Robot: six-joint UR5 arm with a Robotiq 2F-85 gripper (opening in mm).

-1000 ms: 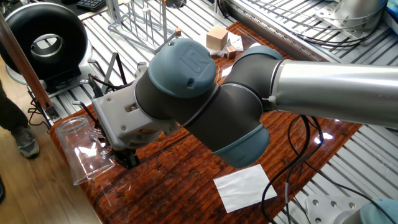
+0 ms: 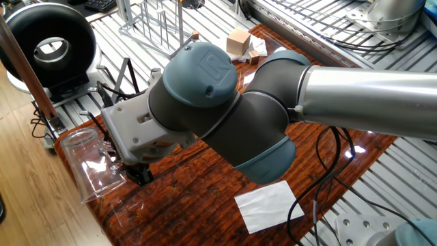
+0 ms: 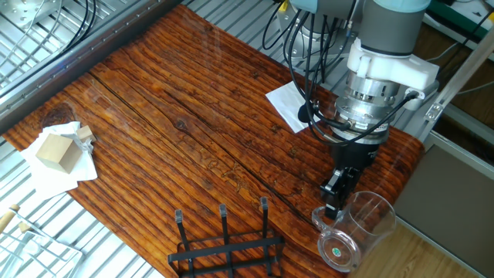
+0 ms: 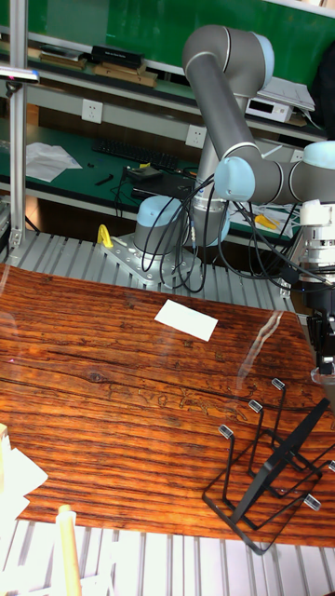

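Observation:
A clear glass mug (image 3: 356, 232) with a round sticker on its base shows tilted in exterior view 2, over the table's corner and edge. My gripper (image 3: 333, 210) points down at the mug's handle (image 3: 319, 219), its fingers close together and shut on it. Exterior view 1 has the same mug (image 2: 92, 167) to the left of the gripper, whose fingertips are mostly hidden by the arm. A black wire rack (image 3: 228, 251) stands on the wooden table (image 3: 177, 123), beside the mug. In exterior view 3 the gripper is cut off at the right edge.
White paper (image 3: 292, 106) lies flat near the arm's base. A wooden block (image 3: 59, 153) and a smaller one (image 3: 85, 133) rest on another white sheet at the far end. Cables (image 3: 307, 69) hang along the arm. The middle of the table is clear.
The arm, gripper and mug look unmoved. A person's leg and shoe at the left of exterior view 1 have gone out of view.

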